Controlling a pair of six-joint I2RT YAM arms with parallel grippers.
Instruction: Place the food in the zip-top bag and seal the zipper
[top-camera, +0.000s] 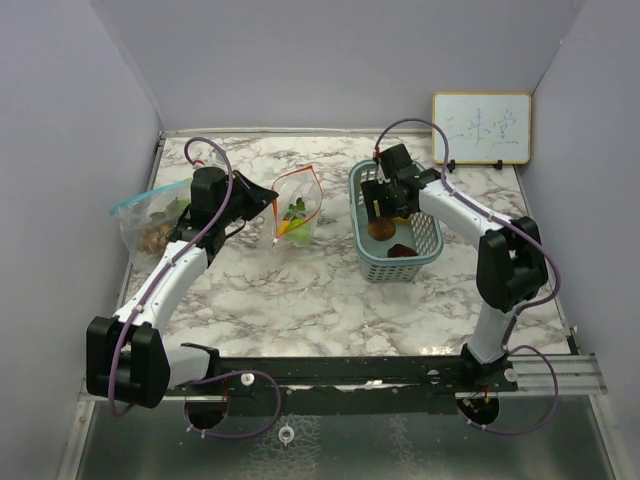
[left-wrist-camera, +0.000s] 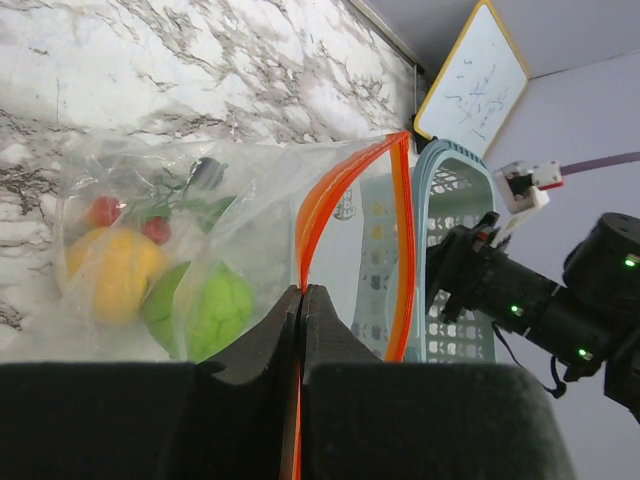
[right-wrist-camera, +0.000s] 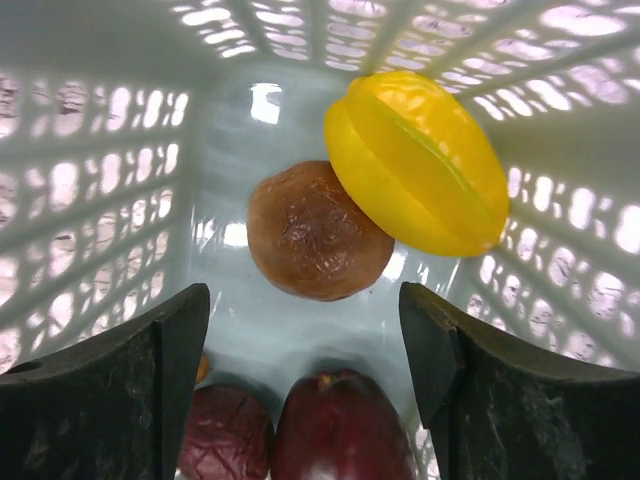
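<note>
The clear zip top bag (top-camera: 283, 246) stands open left of centre, its orange zipper (left-wrist-camera: 404, 230) gaping. Pinched on one edge of that orange rim, my left gripper is shut. Inside the bag are a yellow food piece (left-wrist-camera: 118, 276), a green one (left-wrist-camera: 205, 305) and small red ones (left-wrist-camera: 104, 211). Over the blue-grey basket (top-camera: 362, 268) my right gripper is open, nothing between its fingers. Below it lie a round brown food (right-wrist-camera: 318, 235), a yellow pepper-like food (right-wrist-camera: 420, 160) and a dark red food (right-wrist-camera: 343, 430).
Another zip bag (top-camera: 150, 235) with food in it lies at the far left, partly behind the left arm. A small whiteboard (top-camera: 482, 125) stands at the back right. The table (top-camera: 290, 310) in front of the open bag is clear.
</note>
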